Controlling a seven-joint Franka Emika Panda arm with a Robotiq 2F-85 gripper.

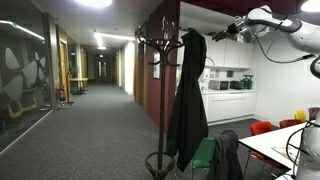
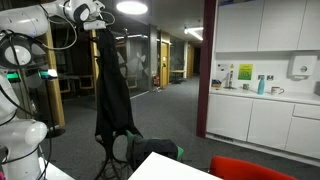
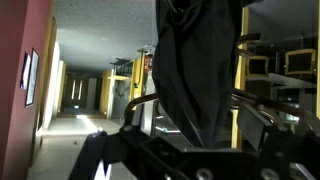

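A long black garment (image 1: 188,105) hangs from the tall dark coat stand (image 1: 163,75) in exterior view 1. My gripper (image 1: 212,34) is beside the garment's top, up high on the right. From the other side, in exterior view 2, the gripper (image 2: 106,19) appears close to the upper end of the black cloth (image 2: 115,90). The wrist view looks upside down; there the black garment (image 3: 195,70) fills the middle, between and beyond the spread fingers of my open gripper. Whether any finger touches the cloth I cannot tell.
A dark jacket lies over a green chair (image 1: 204,154) beside the stand. A white table (image 1: 272,143) with red chairs stands at right, and white kitchen cabinets (image 1: 228,105) line the back. The corridor floor (image 1: 85,130) on the left is clear.
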